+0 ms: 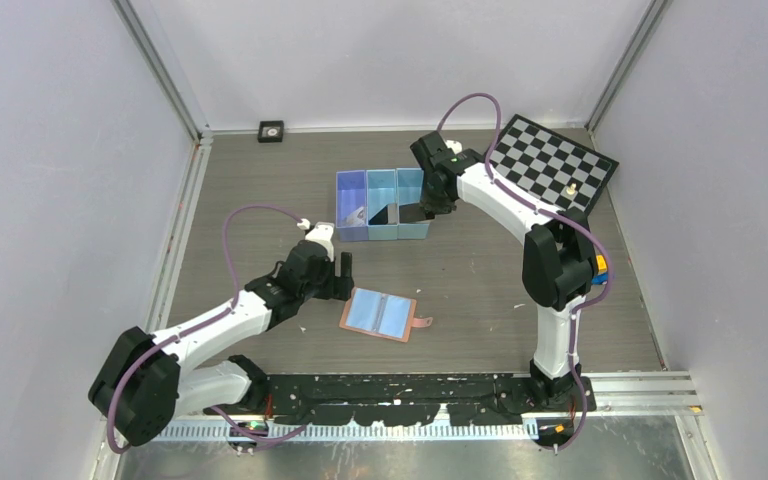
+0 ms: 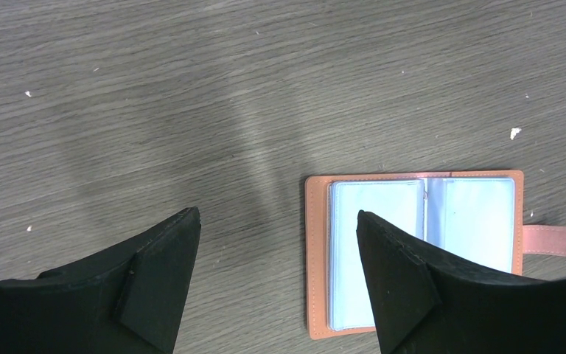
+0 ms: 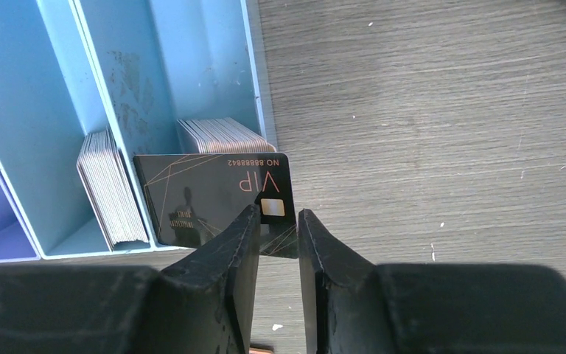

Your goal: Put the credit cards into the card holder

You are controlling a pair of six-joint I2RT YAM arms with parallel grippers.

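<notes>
A black VIP card lies across the front of the right light-blue compartment, over upright white card edges. Another stack of cards stands in the middle compartment. My right gripper has its fingertips at the black card's lower right, close together; whether they grip it is unclear. My left gripper is open above the table, beside the open card holder, which has a tan cover, pale-blue sleeves and a snap strap.
The purple compartment is at the bin's left. A checkerboard lies at the back right, a small black object at the back left. Bare table surrounds the card holder.
</notes>
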